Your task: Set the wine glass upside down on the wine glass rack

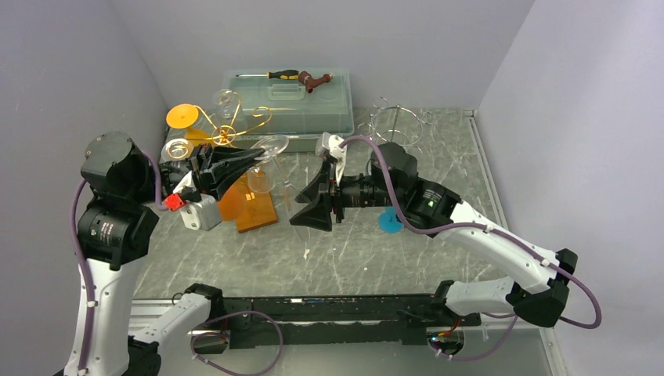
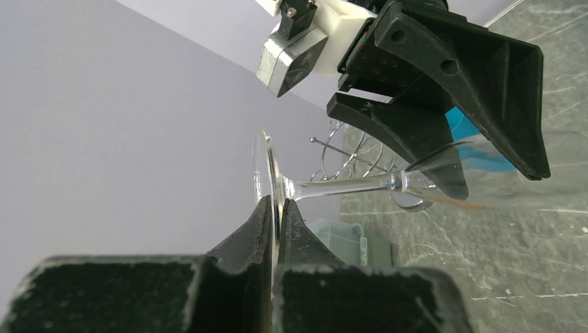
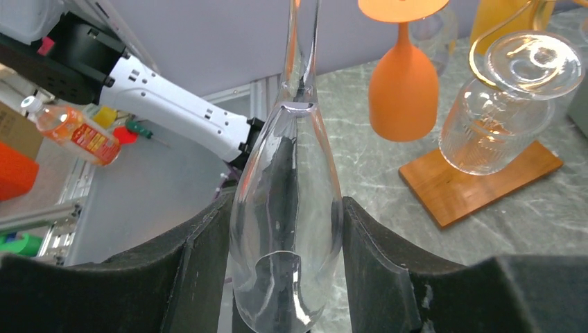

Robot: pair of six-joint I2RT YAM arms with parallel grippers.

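Note:
The clear wine glass [image 2: 347,185] is held in the air between my two arms, foot up and bowl down. My left gripper [image 1: 261,154] is shut on the rim of its foot [image 2: 261,166]. Around the bowl [image 3: 284,208] stand the fingers of my right gripper, parted, one on either side; whether they press on the glass is hard to see. A gold rack [image 1: 225,135] stands at the back left with several glasses hanging in it, among them an orange one [image 3: 403,90]. At the back right is a silver wire rack [image 1: 395,125], where no glass shows.
Behind the arms lies a translucent green box [image 1: 329,102] with a screwdriver [image 1: 282,75] and a brown pipe piece on top. A wooden board [image 1: 257,211] rests below the gold rack. A blue object [image 1: 390,222] is partly under my right arm. The front counter is clear.

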